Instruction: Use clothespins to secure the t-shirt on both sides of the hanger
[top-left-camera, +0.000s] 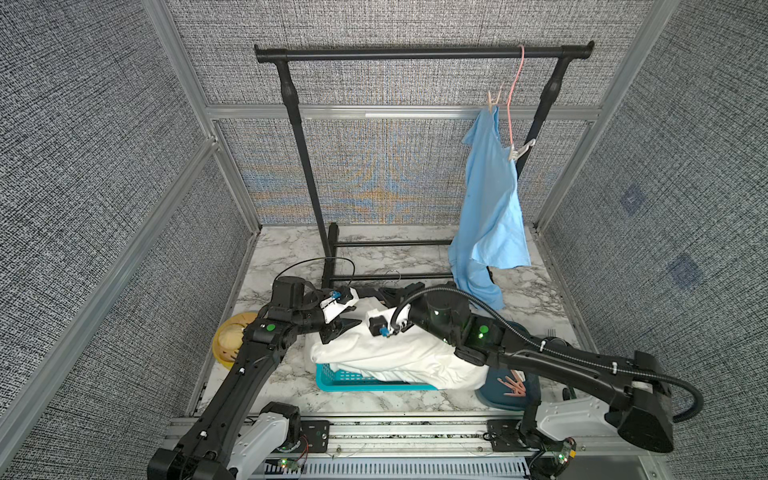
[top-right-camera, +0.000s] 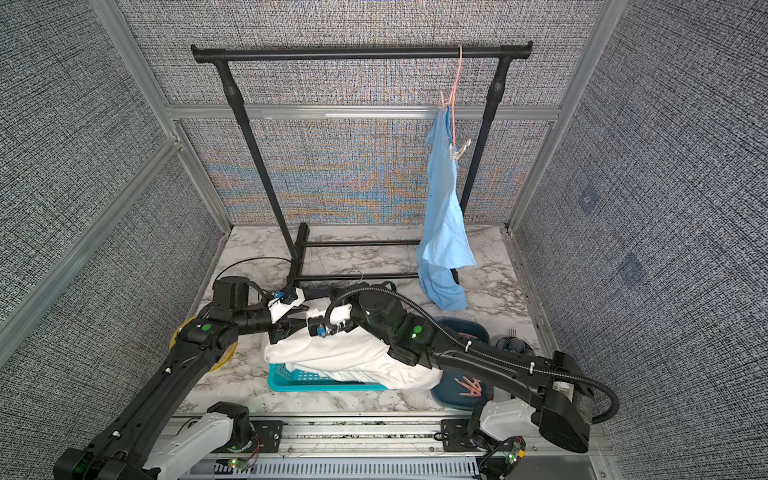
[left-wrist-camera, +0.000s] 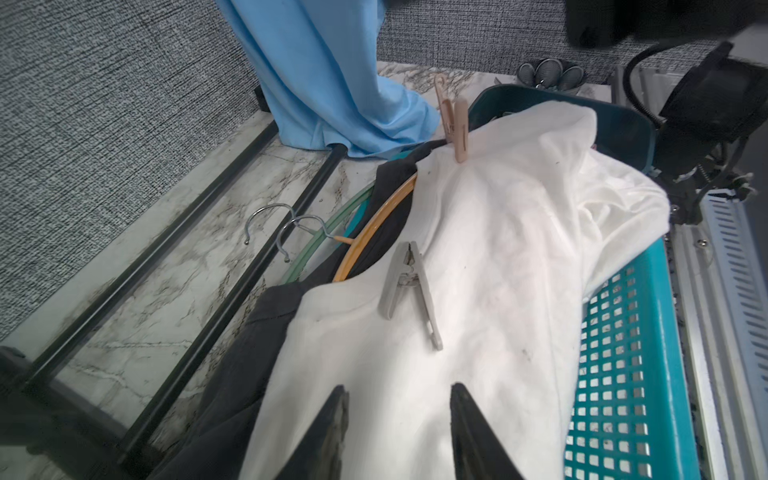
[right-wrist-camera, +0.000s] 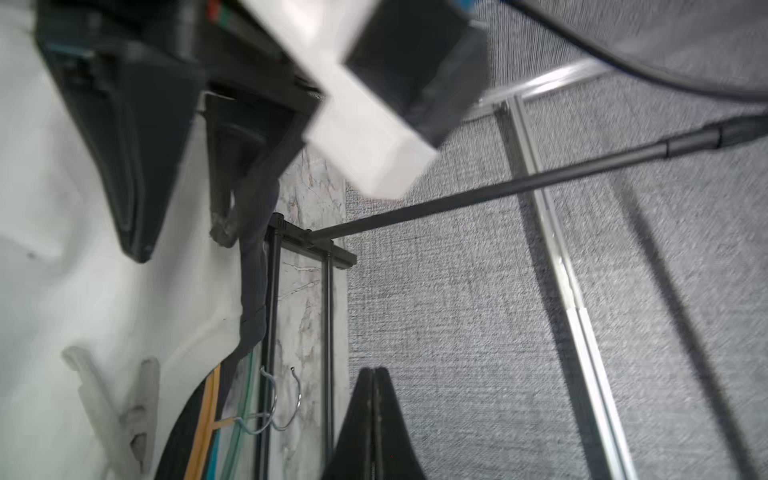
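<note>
A white t-shirt (left-wrist-camera: 512, 240) lies over the teal basket (left-wrist-camera: 664, 360). A grey clothespin (left-wrist-camera: 408, 280) sits at its collar edge and a pink clothespin (left-wrist-camera: 460, 128) farther along; orange (left-wrist-camera: 360, 248) and green (left-wrist-camera: 304, 256) hangers show beside it. My left gripper is over the shirt, fingers apart with nothing visible between them. My right gripper is shut, with nothing showing between its fingers, just above the shirt near the left one.
A blue shirt (top-left-camera: 488, 208) hangs from a pink hanger on the black rack (top-left-camera: 424, 53). A dark bin (top-right-camera: 448, 400) with spare clothespins stands right, a yellow bowl (top-left-camera: 232, 336) left. The black rack's base stands on the marble behind the basket.
</note>
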